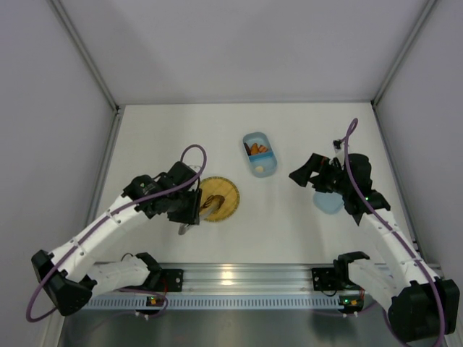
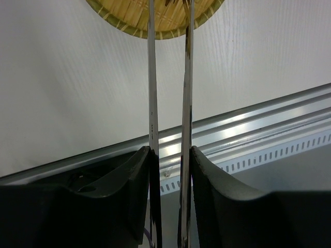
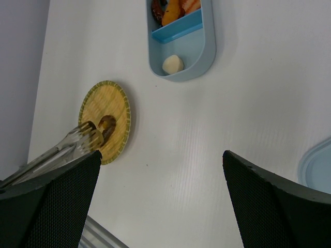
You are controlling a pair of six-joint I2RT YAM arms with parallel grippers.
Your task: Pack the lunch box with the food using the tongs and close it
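My left gripper is shut on a pair of metal tongs (image 2: 153,93); the two long arms of the tongs stand slightly apart. Their far ends reach over a round yellow woven plate (image 1: 230,191), where brown food (image 3: 109,123) lies. From the right wrist view, the tong tips are right beside the food, but whether they grip it I cannot tell. A blue lunch box (image 1: 265,165) stands behind and to the right of the plate. Well to the right, my right gripper hangs open and empty above the table.
Several food pieces (image 3: 173,11) fill the box's far compartment; a pale round piece (image 3: 172,64) sits in its near one. A light blue lid-like piece (image 1: 329,203) lies under the right arm. White table between plate and right gripper is free.
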